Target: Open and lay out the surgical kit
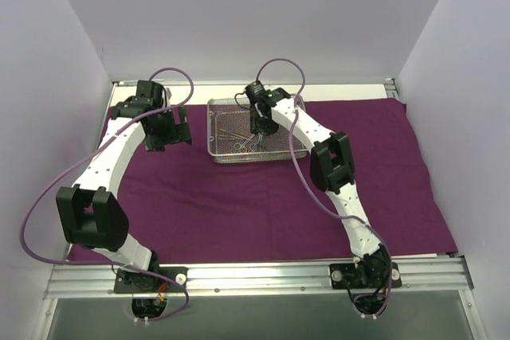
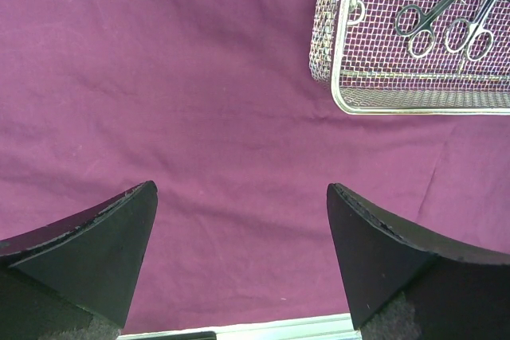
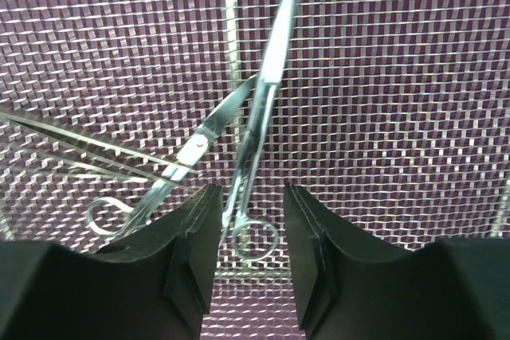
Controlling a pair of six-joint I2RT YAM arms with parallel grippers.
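A wire mesh basket (image 1: pixel 283 153) holds the instruments, towards the back of the purple cloth. In the right wrist view a shiny needle-holder-like tool (image 3: pixel 275 53) lies partly across scissors (image 3: pixel 195 147), and thin tweezers (image 3: pixel 88 153) rest to their left. Over the tool's ring handle end, my right gripper is part open, one finger on each side of the shaft; contact with it cannot be told. My left gripper stands wide open above bare cloth left of the basket, with nothing between its fingers.
The purple cloth (image 1: pixel 191 212) is clear in front of the basket and on its right. A pale strip (image 1: pixel 351 91) runs along the back edge, and grey walls enclose the sides.
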